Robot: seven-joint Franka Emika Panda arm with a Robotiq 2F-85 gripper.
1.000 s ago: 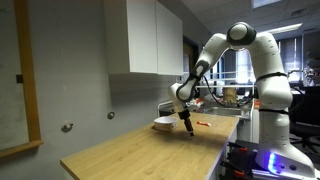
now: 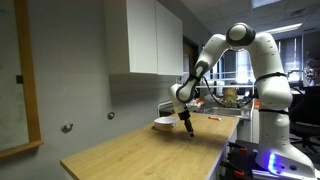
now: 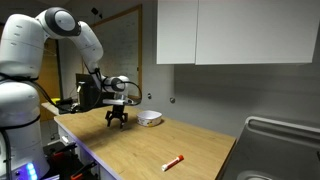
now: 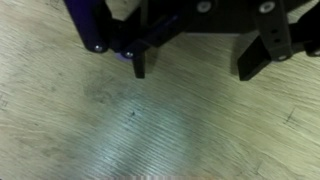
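My gripper (image 3: 117, 121) points down low over the wooden table, with the fingers spread apart. In the wrist view the gripper has only bare tabletop between its dark fingers. A white bowl-like container (image 3: 150, 118) sits on the table just past the gripper, apart from it. A slim red-and-white object, perhaps a marker (image 3: 173, 161), lies on open table well away from the gripper. It shows as a small red streak in exterior view 1.
White cabinets (image 2: 157, 40) hang above the table's back side. A sink (image 3: 275, 145) is at the right of exterior view 2. Much of the wooden tabletop (image 2: 125, 152) is clear.
The red-and-white object has shifted to the right and slightly up in exterior view 1. My arm and the white container look unmoved.
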